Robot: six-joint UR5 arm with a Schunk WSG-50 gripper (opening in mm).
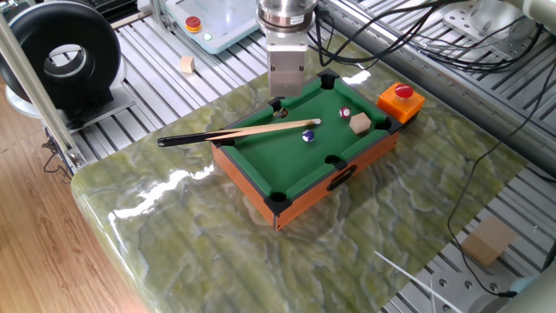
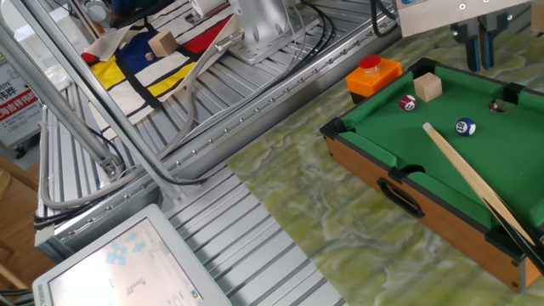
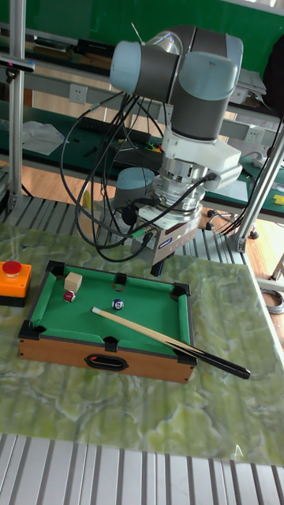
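A miniature pool table [image 1: 276,161] with green felt stands on the marbled surface. A wooden cue [image 1: 261,129] slants over its rail, its tip on the felt and its dark butt beyond the edge. Near the tip rests a blue-and-white ball [image 2: 465,127]. A red-and-white ball [image 2: 407,103] lies beside a small wooden block [image 2: 427,86] near one corner. Another dark reddish ball [image 2: 494,106] shows at a side pocket. Over the table's far side hangs my gripper [image 2: 481,66], clear of the balls and cue. Its dark fingers point down close together; nothing shows between them.
An orange box with a red button [image 1: 400,103] stands close to the pool table's corner. Black cables [image 1: 391,39] hang behind the arm. The marbled surface [image 1: 174,235] is clear to the front and left.
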